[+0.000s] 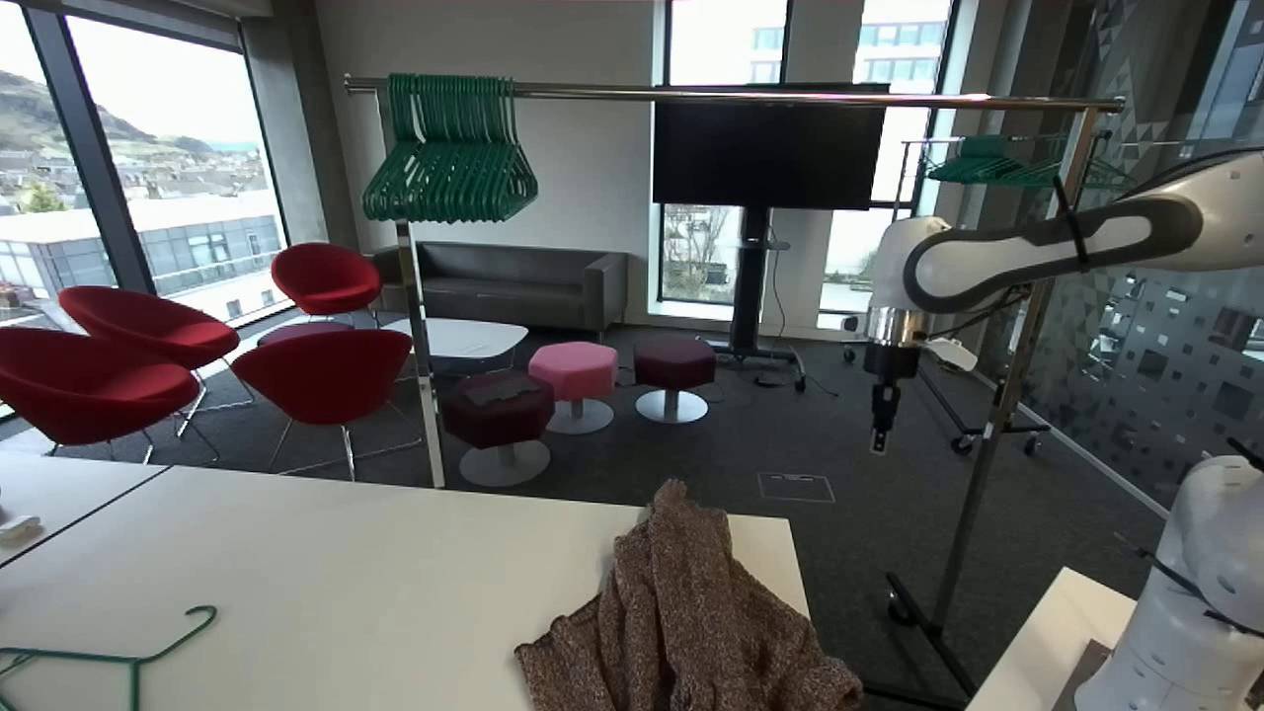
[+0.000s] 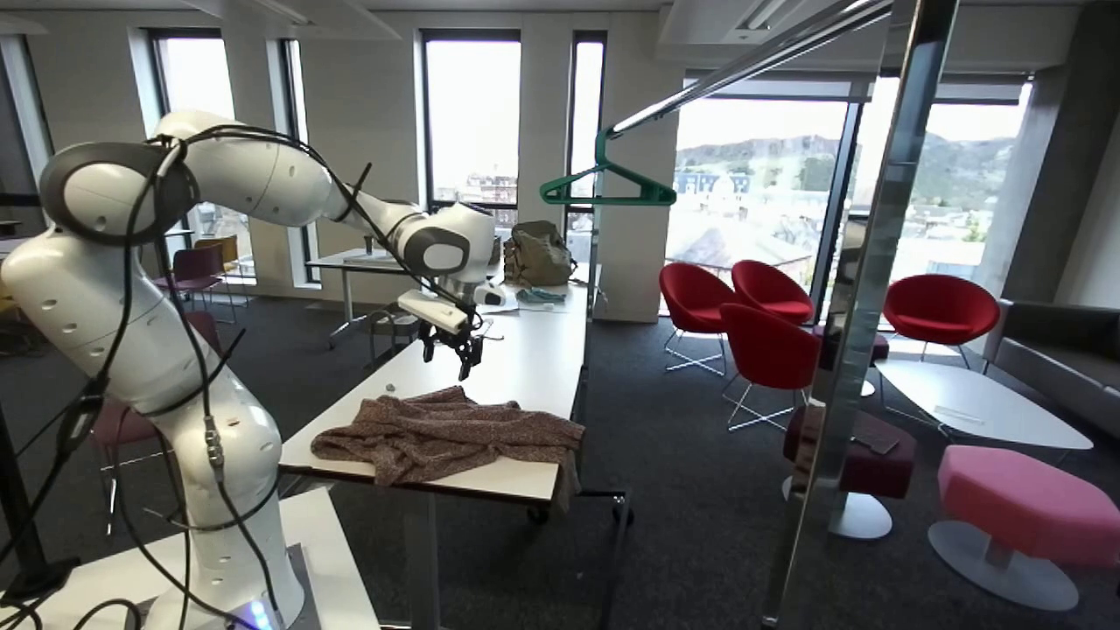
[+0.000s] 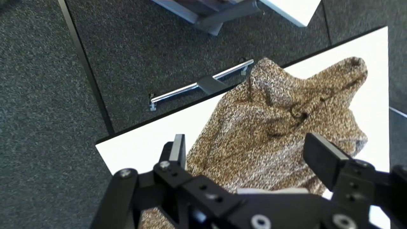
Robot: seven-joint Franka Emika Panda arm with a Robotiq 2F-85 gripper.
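A brown knitted garment (image 1: 693,616) lies crumpled on the near end of the white table (image 1: 355,557). In exterior view 2 part of the garment (image 2: 451,430) hangs over the table's edge. My gripper (image 2: 446,367) points down above the table, clear of the cloth. Seen from the wrist, the gripper stands open, its fingers wide apart, with the knit (image 3: 263,126) below between them. A green hanger (image 1: 130,658) rests on the table at the lower left of exterior view 1.
A metal rail (image 1: 758,93) runs over the scene with several green hangers (image 1: 456,154) bunched at one end. Its upright post (image 1: 1007,391) stands near my arm. Red chairs (image 1: 320,373) and stools are beyond the table. The table's middle is clear.
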